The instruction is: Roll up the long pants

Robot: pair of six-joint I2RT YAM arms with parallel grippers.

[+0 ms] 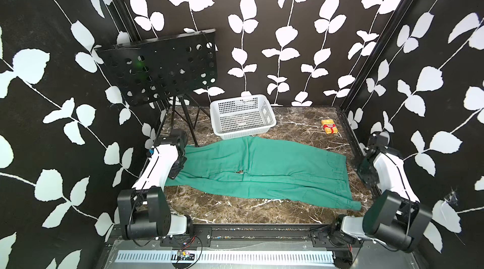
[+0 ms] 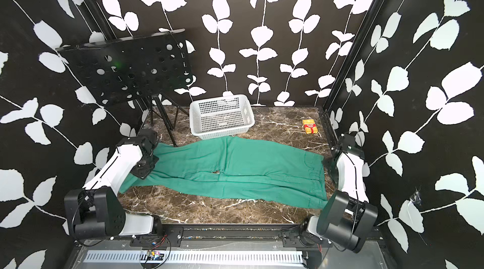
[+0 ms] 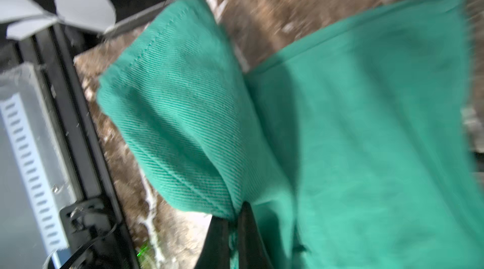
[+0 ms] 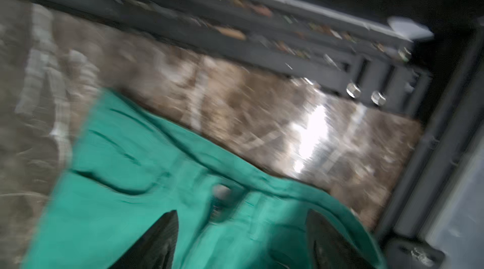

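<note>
Green long pants (image 1: 292, 168) lie stretched across the table, waistband on the right and leg ends on the left. In the left wrist view my left gripper is shut on a pinched fold of the near pant leg (image 3: 191, 102); that leg now lies against or over the far leg (image 3: 368, 117). At the waist end, my right gripper stands open above the cloth, its two dark fingers (image 4: 156, 241) apart. The waist button (image 4: 220, 191) shows blurred below it. The top views hide both gripper tips behind the arms.
A white basket (image 1: 242, 130) stands behind the pants. To the back right lies a yellow-red packet (image 1: 329, 126). The legs of a black stand (image 1: 189, 122) reach the table at the back left. Bare table shows along the front edge.
</note>
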